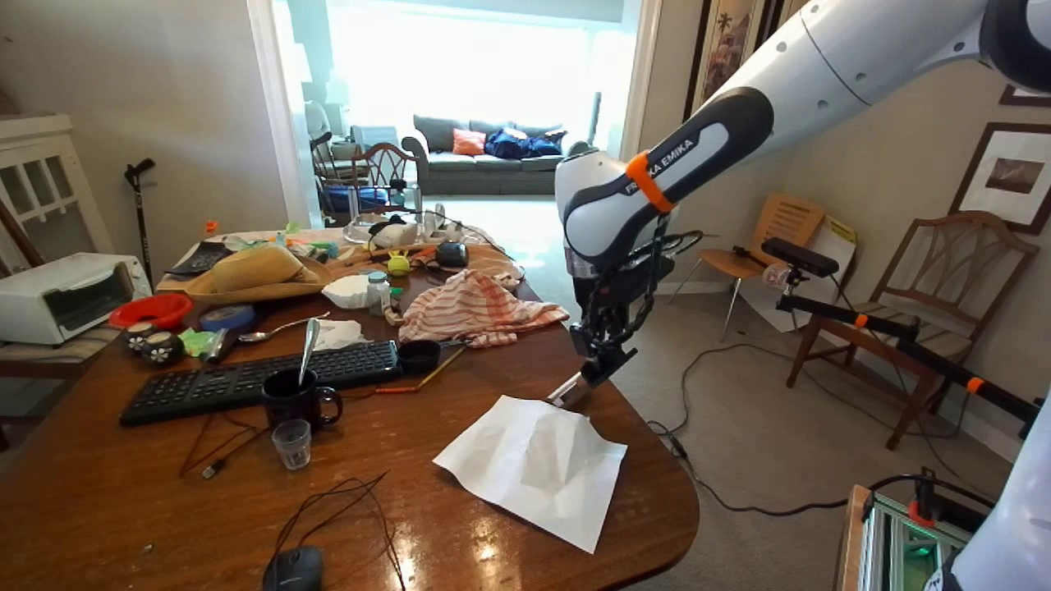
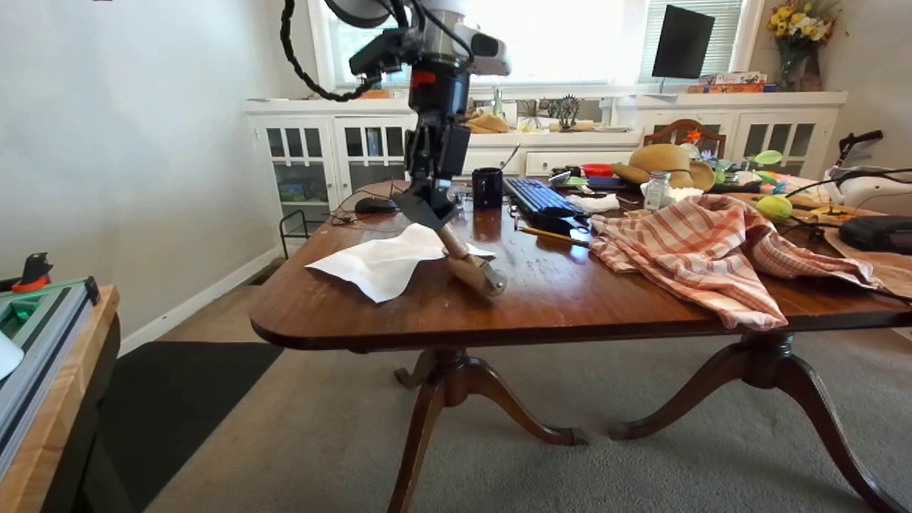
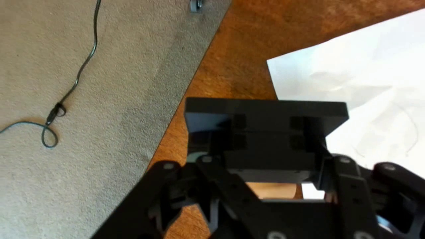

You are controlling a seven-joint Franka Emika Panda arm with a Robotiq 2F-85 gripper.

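A small roller with a wooden handle [image 2: 453, 242] and a brown cylinder [image 2: 476, 275] slants down from my gripper [image 2: 437, 214], which is shut on the handle. Exterior view 1 has the gripper [image 1: 598, 370] near the table's right edge, with only a pale part of the roller [image 1: 566, 390] showing beside the paper's far corner. Whether the cylinder touches the tabletop is hard to tell. A creased white sheet of paper [image 1: 539, 463] lies on the table. From the wrist, black fingers hide most of the grasp; a tan piece of the roller [image 3: 275, 190] peeks out below them.
Left of the paper stand a black mug [image 1: 293, 399] with a spoon and a clear glass [image 1: 292, 443]. Behind are a keyboard [image 1: 258, 379], a pencil [image 1: 440, 365] and a striped cloth [image 1: 478, 307]. A mouse [image 1: 293, 568] sits at the front.
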